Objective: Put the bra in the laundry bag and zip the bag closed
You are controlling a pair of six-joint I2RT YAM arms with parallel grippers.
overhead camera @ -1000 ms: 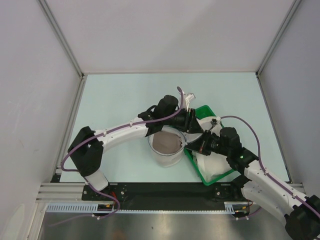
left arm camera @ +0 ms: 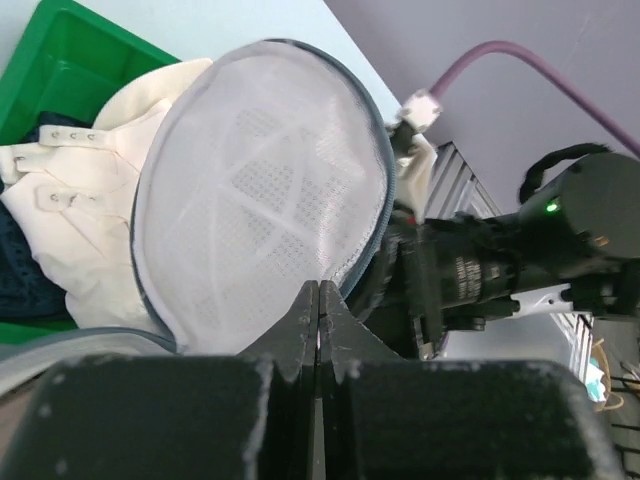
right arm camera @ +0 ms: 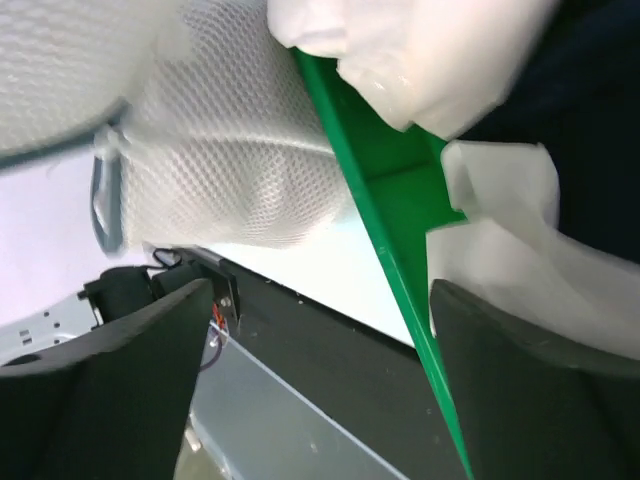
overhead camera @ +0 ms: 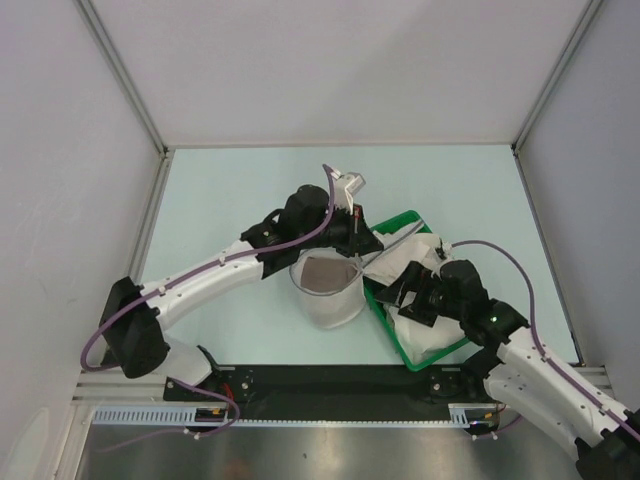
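The white mesh laundry bag [overhead camera: 326,300] stands open left of the green basket; its oval lid [left arm camera: 250,190] is raised, and my left gripper is shut at the lid's zipper edge; whether it pinches the fabric I cannot tell. My right gripper [overhead camera: 410,293] is open over the basket, with mesh, white cloth and the rim between and beyond its fingers. In the left wrist view, white bra pieces [left arm camera: 90,200] with hook tabs and dark lace [left arm camera: 20,260] lie in the basket.
The green basket [right arm camera: 385,250] fills the middle right of the table, its near edge by the table's front edge. The table [overhead camera: 230,180] is clear at the back and left. The two arms are close together over the bag and basket.
My left gripper has moved left and up in the top view, and a pale strip of the bag now stretches over the basket. The right gripper has shifted slightly right.
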